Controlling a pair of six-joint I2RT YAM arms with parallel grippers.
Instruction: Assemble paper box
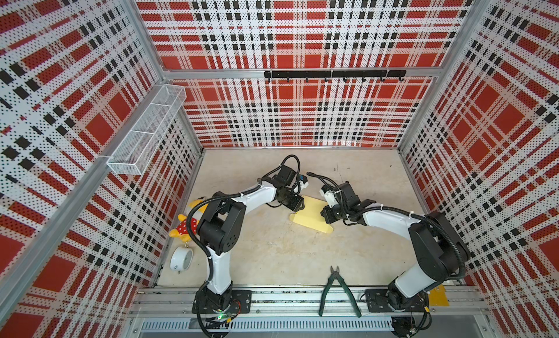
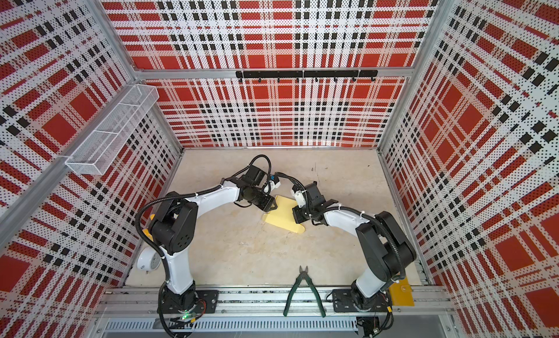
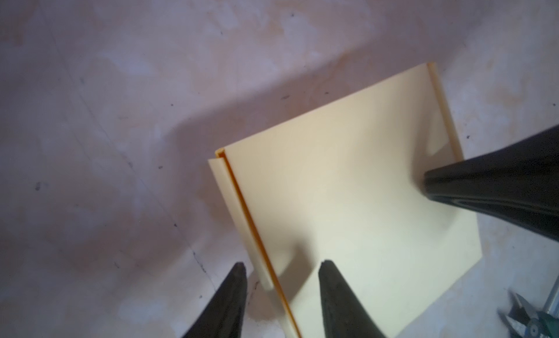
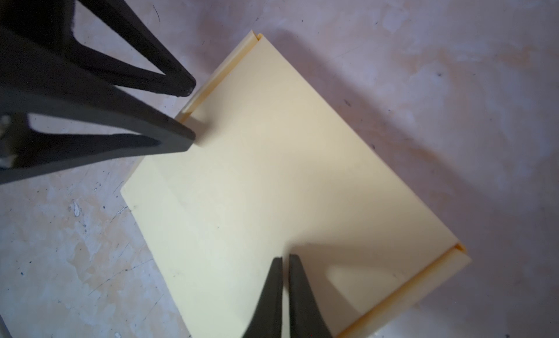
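The pale yellow paper box (image 1: 310, 214) lies in the middle of the table, its broad top panel (image 3: 349, 180) flat and narrow strips along two opposite sides. In the left wrist view a side strip (image 3: 237, 209) stands slightly apart from the panel, with a dark orange gap. My left gripper is open over that edge, one finger outside it and one above the panel. My right gripper is shut above the panel near the opposite side, nothing showing between its fingers. Whether its tips touch the paper I cannot tell.
Green-handled pliers (image 1: 336, 291) lie at the front edge. A white round object (image 1: 181, 259) and a red-and-yellow toy (image 1: 185, 227) sit at the left, near the left arm. The table behind and in front of the box is clear.
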